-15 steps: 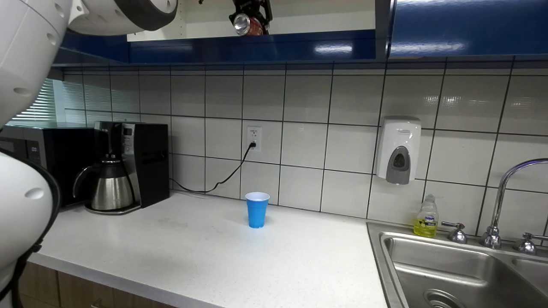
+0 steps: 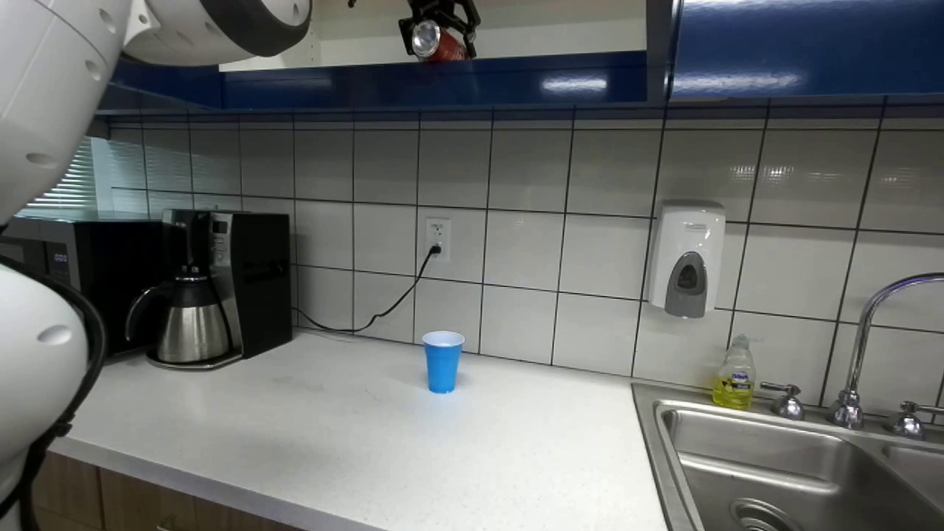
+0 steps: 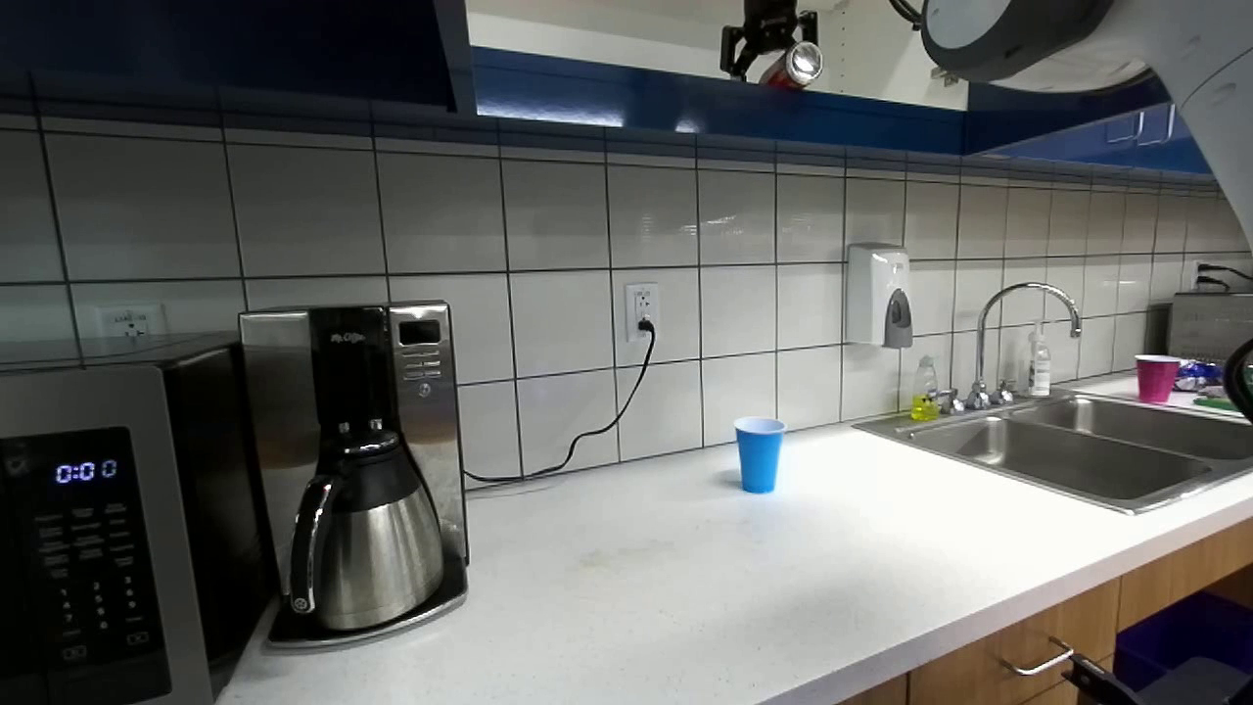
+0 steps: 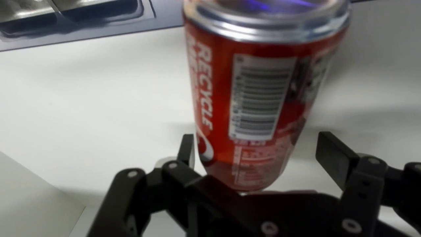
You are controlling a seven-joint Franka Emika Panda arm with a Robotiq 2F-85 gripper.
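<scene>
A red can (image 4: pixel 215 94) with a silver end (image 2: pixel 426 39) lies on its side in the raised cabinet, that end toward the front. Around its far end, in the wrist view, my gripper stands open. One finger (image 4: pixel 187 152) is close to the can's left side; a wider gap separates the other finger (image 4: pixel 335 160) from its right side. Both exterior views show the gripper only in part, at their top edges, above the cabinet's blue front edge (image 2: pixel 434 89). A blue cup (image 3: pixel 760 457) stands upright on the counter below.
The white counter (image 2: pixel 354 442) is mostly clear. A coffee maker (image 3: pixel 382 529) and a microwave (image 3: pixel 70 529) occupy one end, a sink (image 2: pixel 761 451) the other. A soap dispenser (image 2: pixel 688 257) hangs on the tiled wall.
In exterior view 1, the gripper and the can have shifted slightly to the right. The arm has moved a little the same way; the blue cup has not moved.
</scene>
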